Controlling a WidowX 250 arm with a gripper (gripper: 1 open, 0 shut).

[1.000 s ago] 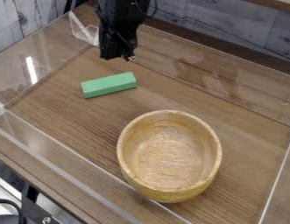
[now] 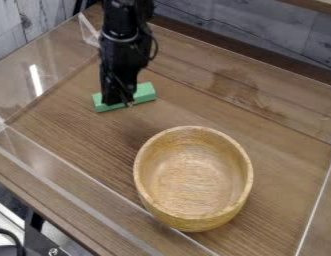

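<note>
My black gripper (image 2: 117, 94) reaches down from the top of the view to a green block (image 2: 141, 93) lying on the wooden table at the upper left. Its fingertips are at the block's left half, low over it or touching it. It looks shut, with nothing clearly visible between the fingers.
A large round tan bowl (image 2: 195, 176) sits at the lower centre right of the table (image 2: 268, 110). The right and back parts of the table are otherwise clear. Dark cables lie beyond the table's edge at the lower left.
My gripper has come down from above and behind the green block to its left half. The bowl and the block appear where they were.
</note>
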